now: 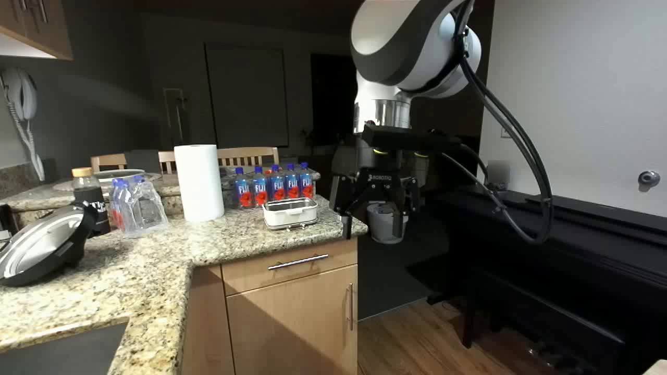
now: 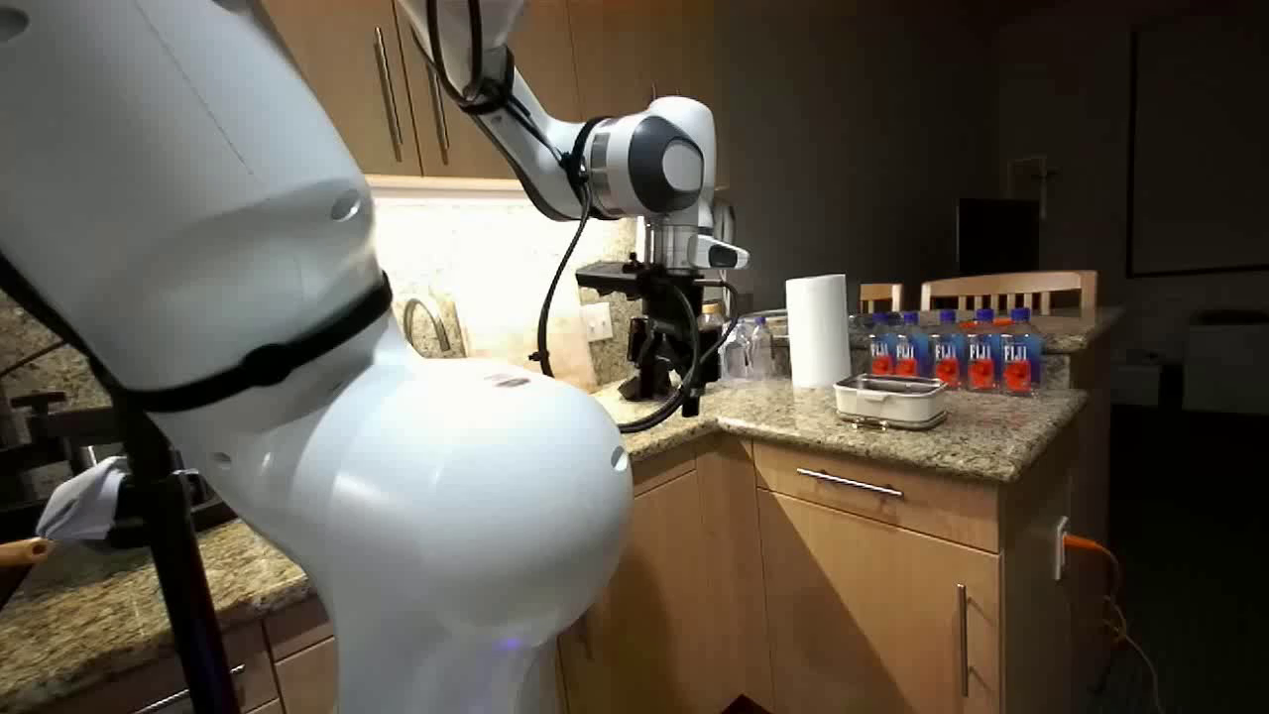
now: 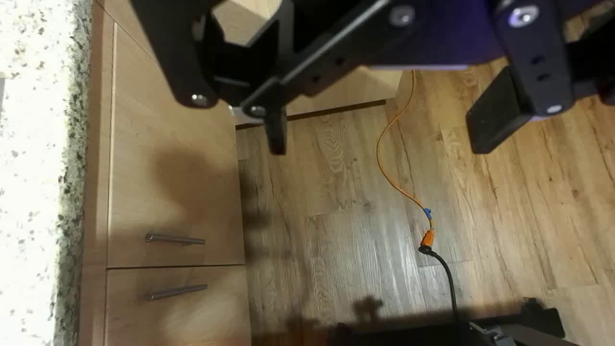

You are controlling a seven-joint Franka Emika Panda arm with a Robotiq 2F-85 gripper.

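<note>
My gripper point(image 1: 372, 226) hangs in the air, pointing down, with its fingers wide apart and nothing between them. In the wrist view, two black fingertips point(image 3: 277, 133) frame bare wood floor, well beyond the counter edge. On the granite counter point(image 1: 156, 259) sits a white rectangular container point(image 1: 291, 213), open at the top, with a metal wire clasp at its front. Behind it stands a row of several Fiji water bottles point(image 1: 276, 185) with blue caps. A white paper towel roll point(image 1: 199, 182) rises upright beside them.
Clear plastic bottles point(image 1: 144, 206), a dark bottle with an orange cap point(image 1: 88, 194) and a tilted black lid point(image 1: 47, 244) occupy the counter's left. An orange cable point(image 3: 383, 159) runs along the floor. Cabinet fronts point(image 3: 173, 173) border the open floor.
</note>
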